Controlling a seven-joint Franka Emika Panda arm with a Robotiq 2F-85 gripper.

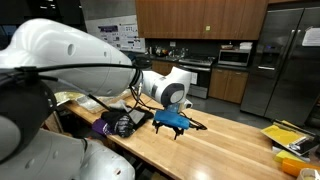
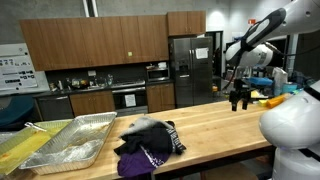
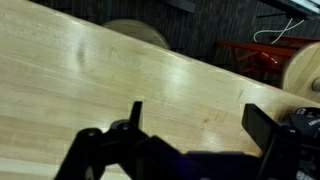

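Observation:
My gripper is open above the bare wooden table (image 3: pixel 60 100), and nothing sits between its fingers. In the first exterior view the gripper (image 1: pixel 166 132) hangs near the table's middle, clear of the surface. Heaped dark and grey cloths (image 2: pixel 152 135) lie on the table in the second exterior view, with a purple cloth (image 2: pixel 140 162) at their near side. A bit of dark cloth (image 3: pixel 305 121) shows at the right edge of the wrist view.
A foil tray (image 2: pixel 75 140) stands at the table's left end in the second exterior view. Yellow items (image 1: pixel 290 137) are stacked at the right edge of the first. The table's middle is clear. Round stools (image 3: pixel 138 30) stand past its edge.

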